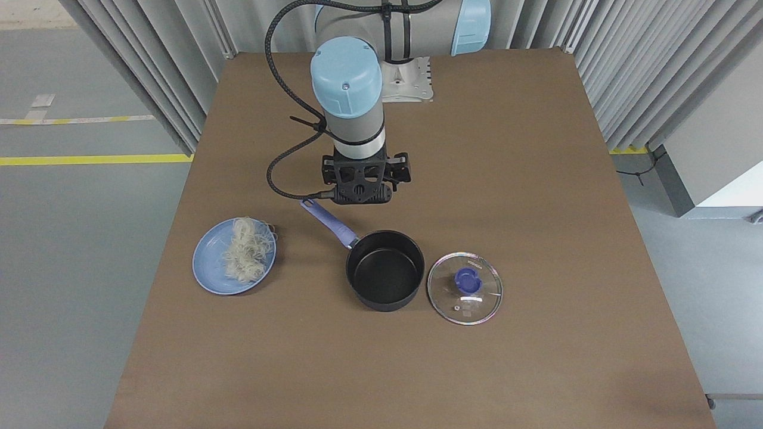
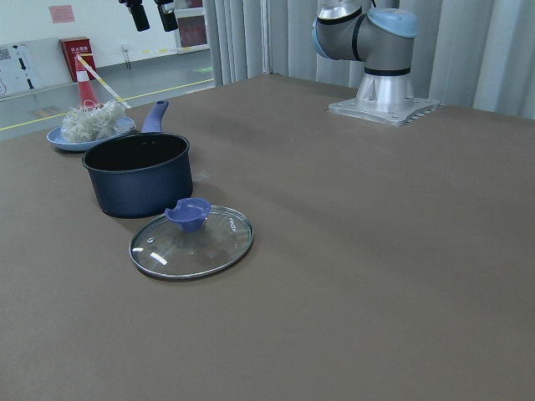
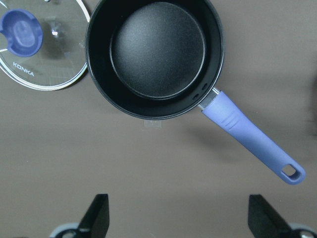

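Note:
A black saucepan [image 1: 384, 275] [image 2: 138, 180] [image 3: 153, 49] with a lilac handle [image 3: 247, 134] stands mid-table. Its glass lid [image 1: 465, 304] [image 2: 188, 251] [image 3: 49, 67], with a blue knob, lies beside it. A blue plate [image 1: 211, 264] holding pale noodle-like strands [image 1: 247, 250] sits on the other side of the pot, behind it in the left view. My gripper hangs above the table near the handle's end, its two fingers wide apart and empty; in the left view only their dark tips show at the top.
The brown table [image 1: 536, 179] is clear around these items, with wide free room on the lid's side and toward the front. The arm's base plate [image 2: 380, 113] is at the back edge.

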